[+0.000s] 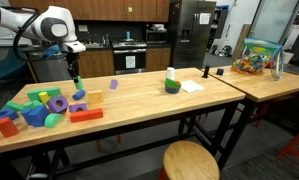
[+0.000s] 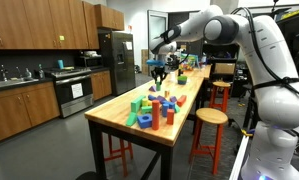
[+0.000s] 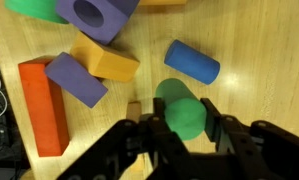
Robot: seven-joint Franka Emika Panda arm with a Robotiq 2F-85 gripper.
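Note:
A green cylinder (image 3: 185,118) points end-on toward the wrist camera, with my gripper shut on it. In exterior view 1 this green piece (image 1: 78,83) hangs below the hand, a little above the wooden table and close to a blue cylinder (image 1: 80,95). That blue cylinder (image 3: 192,62) lies on its side in the wrist view, just beyond the held piece. From exterior view 1 I cannot tell whether the two touch.
An orange block (image 3: 105,58), a purple block (image 3: 75,79) and a long red block (image 3: 44,107) lie left of the gripper. Several other coloured blocks crowd the table's near-left end. A green bowl (image 1: 172,86) stands farther right, with bare tabletop (image 1: 139,95) between.

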